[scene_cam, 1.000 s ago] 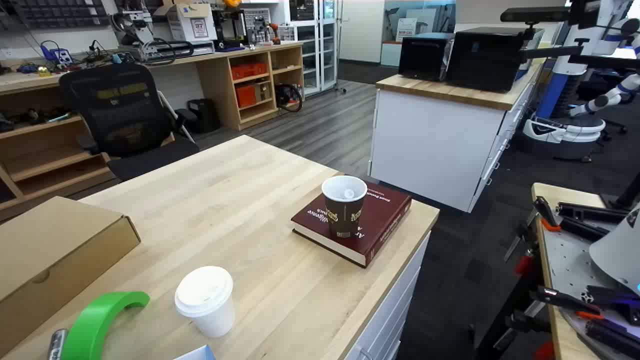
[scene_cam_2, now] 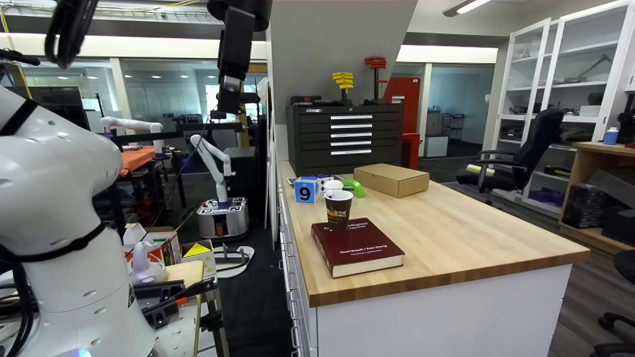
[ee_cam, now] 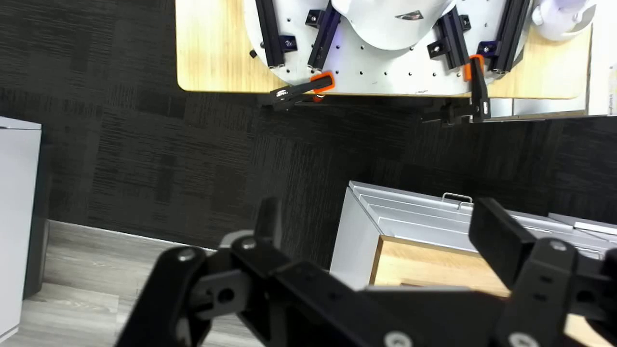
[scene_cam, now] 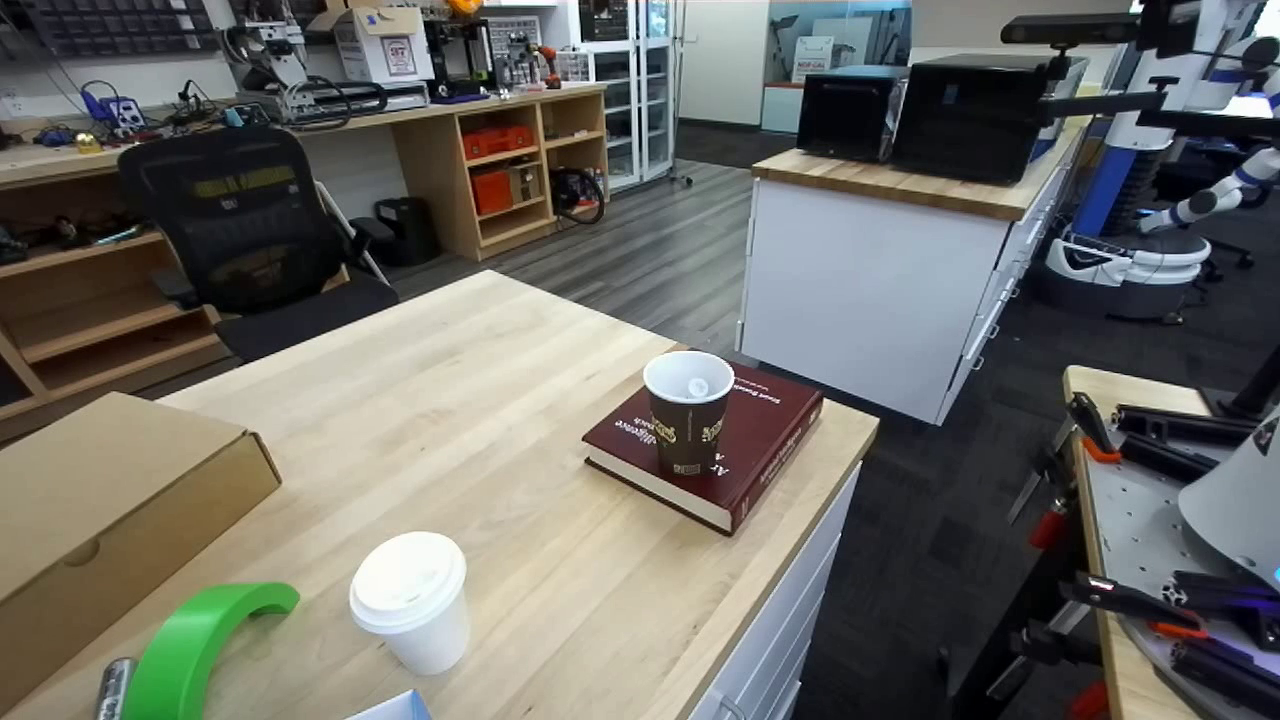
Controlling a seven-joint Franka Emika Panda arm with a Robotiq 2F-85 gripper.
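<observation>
A dark paper cup (scene_cam: 689,422) stands upright on a maroon book (scene_cam: 768,420) near the table corner; exterior view 2 shows the same cup (scene_cam_2: 339,209) and book (scene_cam_2: 357,246). Apart from them, a white lidded cup (scene_cam: 414,604) rests on the bare wood. My gripper is open, its two dark fingers wide apart with nothing held between them. Below it in the wrist view lie dark floor and a corner of the wooden table (ee_cam: 428,263). In exterior view 2 the gripper (scene_cam_2: 229,98) hangs high, left of the table and well clear of the cup and book.
A cardboard box (scene_cam: 114,480), a green arch (scene_cam: 198,648) and a blue number cube (scene_cam_2: 306,190) occupy the table's other end. Bare wood lies between the box and the book. Black clamps (ee_cam: 301,89) line the edge of the robot's mounting stand (ee_cam: 220,58).
</observation>
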